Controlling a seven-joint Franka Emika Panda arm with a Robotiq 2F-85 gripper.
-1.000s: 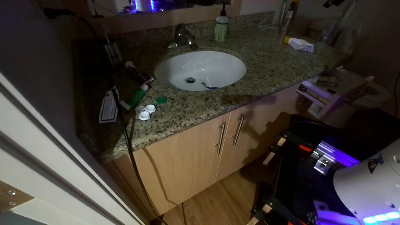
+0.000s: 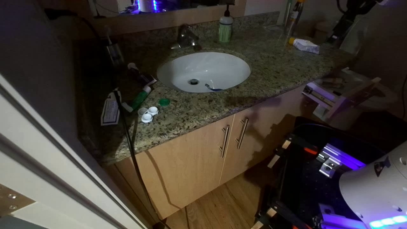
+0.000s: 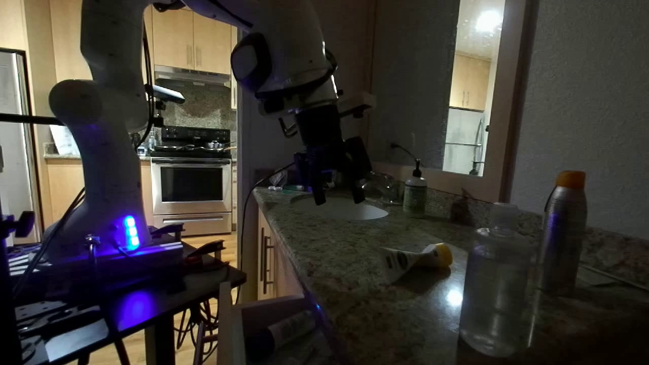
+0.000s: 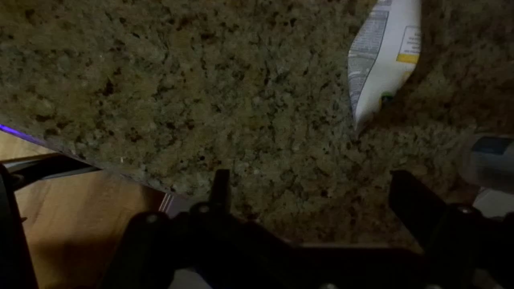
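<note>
My gripper stands open in the wrist view, its black fingers wide apart with only granite showing between them. A white, crumpled tube lies beyond the fingertips, toward the top right and untouched. In exterior view 2 the gripper points down above the counter, and the tube with its yellow cap lies on the granite. Exterior view 1 shows the same tube near the counter's right end, with dark parts of the arm hanging above and right of it.
A clear bottle and an orange-capped can stand close to the tube. An open drawer juts out below the counter, with a tube inside. The soap bottle stands behind the sink. Bare granite lies between sink and tube.
In exterior view 1, the dark end of the arm has come lower at the top right, closer to the counter. The tube and other objects have stayed put.
</note>
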